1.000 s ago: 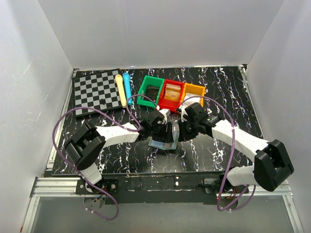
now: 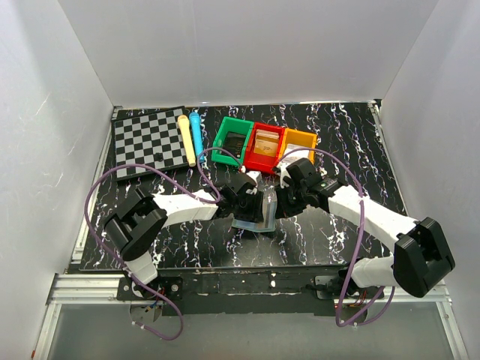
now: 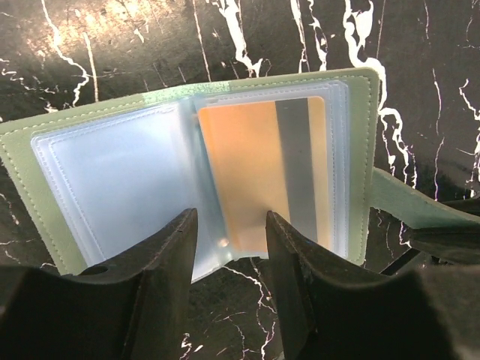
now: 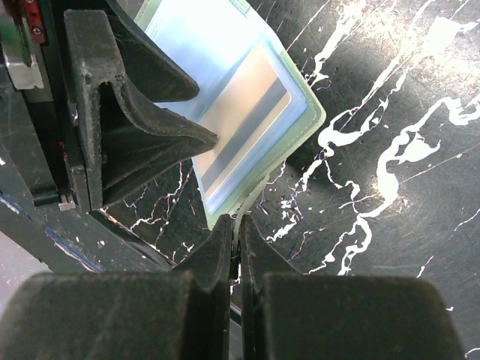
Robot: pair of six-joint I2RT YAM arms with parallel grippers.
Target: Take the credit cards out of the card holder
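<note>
The green card holder (image 3: 60, 232) lies open on the table under both grippers, clear sleeves showing. An orange card with a grey stripe (image 3: 240, 165) sits in the right-hand sleeve in the left wrist view; the left sleeve (image 3: 120, 180) looks empty. My left gripper is part open over the card, one fingertip at its lower portion, the other near the fold, nothing visibly held between them. My right gripper is shut on the edge of a green flap of the holder, which stands up from the table.
Behind the holder stand green (image 2: 221, 136), red (image 2: 256, 161) and orange (image 2: 306, 136) bins. A checkered board (image 2: 142, 139) with two rolls beside it lies at the back left. The table to the right is clear.
My left gripper has shifted very slightly over the holder. The right arm looks almost unchanged.
</note>
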